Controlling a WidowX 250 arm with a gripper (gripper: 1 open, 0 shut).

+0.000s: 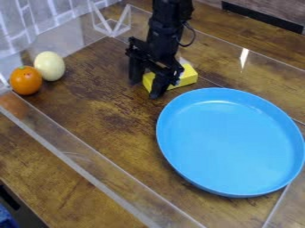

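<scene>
My black gripper [154, 78] reaches down from the top centre onto a yellow block [181, 75], its dark fingers over the block's left part. Whether the fingers are closed on it or only around it is hard to tell. The block lies on the dark wooden table [95, 134], just behind a large blue plate [229, 142].
An orange fruit [25, 80] and a white egg [49, 64] lie at the left. Clear plastic edges run along the left and top left. The table's middle left and back right are clear.
</scene>
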